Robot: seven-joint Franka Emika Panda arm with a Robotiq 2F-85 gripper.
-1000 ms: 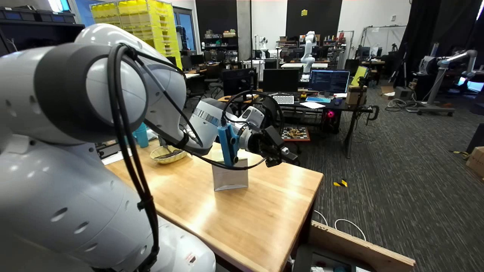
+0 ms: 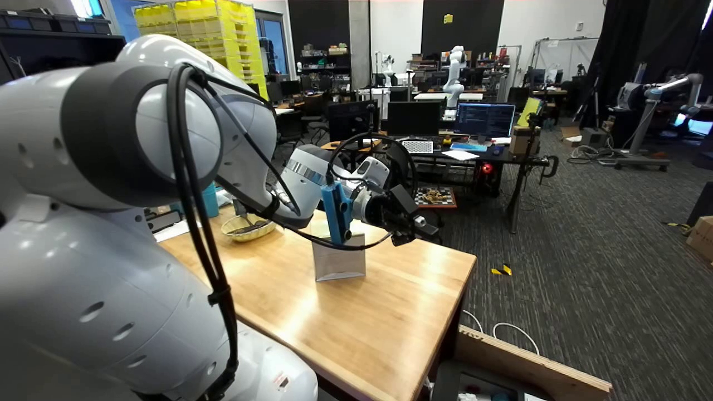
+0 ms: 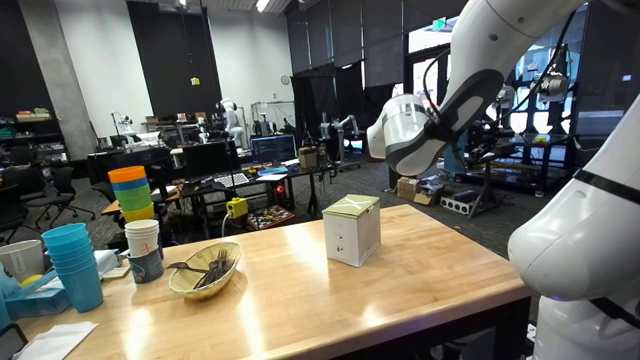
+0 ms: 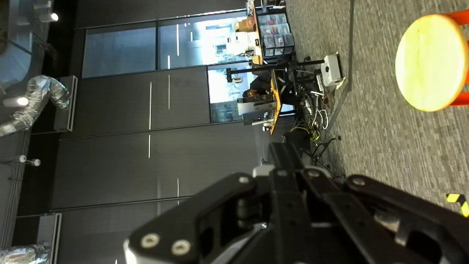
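My gripper is shut in the wrist view, with its black fingers together and nothing visible between them. In exterior view 1 the same gripper (image 2: 428, 230) hangs in the air near the table's far right edge, pointing away from the tabletop. A white box (image 3: 354, 234) with a pale green lid (image 3: 351, 206) marked by a light cross stands upright on the wooden table (image 3: 288, 312). The arm partly covers that box (image 2: 339, 264) in exterior view 1. A woven basket (image 3: 225, 285) holding dark utensils (image 3: 217, 268) lies to the box's left in exterior view 2.
Stacked blue cups (image 3: 81, 270), white cups (image 3: 143, 234) and a multicoloured cup stack (image 3: 131, 192) crowd the table's left end. Bare tabletop lies in front of the box. In the wrist view, a round yellow-topped stool (image 4: 431, 61) stands on the floor.
The arm's near links have shifted slightly to the right in exterior view 1. The gripper, box and basket look unmoved.
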